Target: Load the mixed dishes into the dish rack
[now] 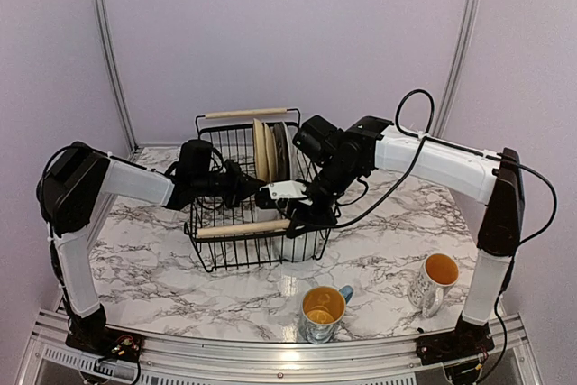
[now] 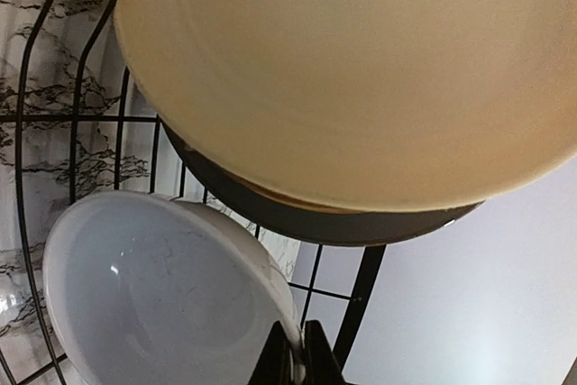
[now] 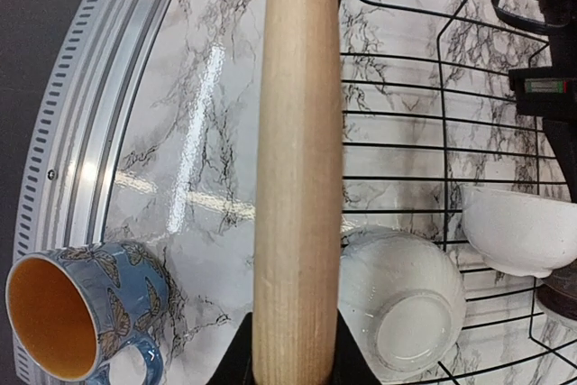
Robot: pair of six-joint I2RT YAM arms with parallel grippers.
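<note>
A black wire dish rack (image 1: 207,259) holds upright plates (image 1: 261,149) at its back, a cream one (image 2: 343,78) nearest in the left wrist view, a dark one behind it. My left gripper is shut on the rim of a white bowl (image 2: 171,286), below the plates, inside the rack. My right gripper is shut on the rack's front wooden handle (image 3: 296,169). In the right wrist view an upturned white bowl (image 3: 406,313) and another white bowl (image 3: 518,227) lie in the rack. The top view hides most of both bowls behind my arms.
A blue mug (image 1: 320,317) with orange inside stands at the front middle, a white patterned mug (image 1: 428,286) at the right. The marble table (image 1: 153,268) is clear left of the rack and at the back right.
</note>
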